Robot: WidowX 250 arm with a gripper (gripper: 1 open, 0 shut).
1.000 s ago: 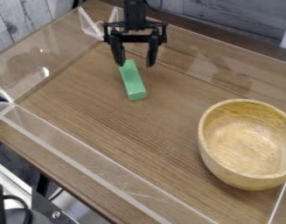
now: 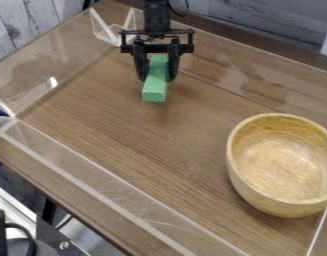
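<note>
My gripper [image 2: 158, 47] is at the top centre of the camera view, shut on a green block [image 2: 155, 82]. Its dark fingers surround the upper part of the block, which extends toward the camera over the wooden surface.
A large pale yellow bowl [image 2: 279, 185] occupies the lower right of the wooden table. The middle and left of the table are clear. The back edge and a wall are at the top.
My gripper is now around the green block, which sits slightly higher in the view than it did earlier. The bowl has not moved.
</note>
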